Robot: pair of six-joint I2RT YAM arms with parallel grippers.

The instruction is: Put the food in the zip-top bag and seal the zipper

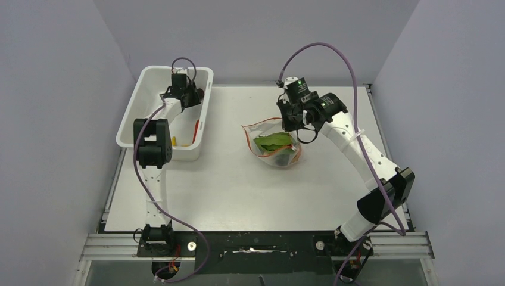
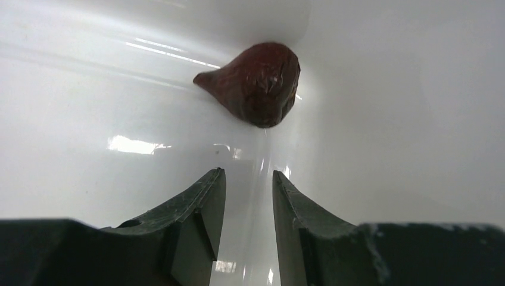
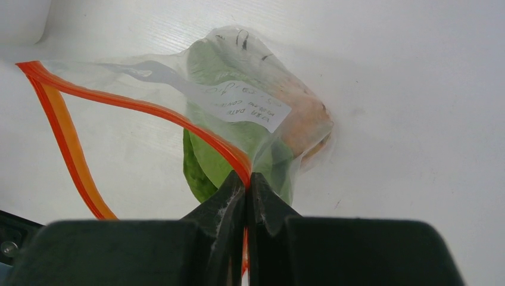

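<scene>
In the white bin, a dark red-brown, pear-shaped food piece (image 2: 256,86) lies above my left gripper in the left wrist view. That gripper's fingertips stand a little apart, with only bin floor visible between them. The zip bag (image 1: 265,158) stands open on the table, holding green leaves (image 3: 205,167) and a pinkish item (image 3: 304,131) seen through the plastic. My right gripper is shut on the bag's orange-edged rim at one side.
The white bin (image 1: 128,119) sits at the table's left. It also holds a red item (image 1: 196,130) and a yellow one (image 1: 174,140). The table (image 1: 244,196) is clear around the bag, especially in front.
</scene>
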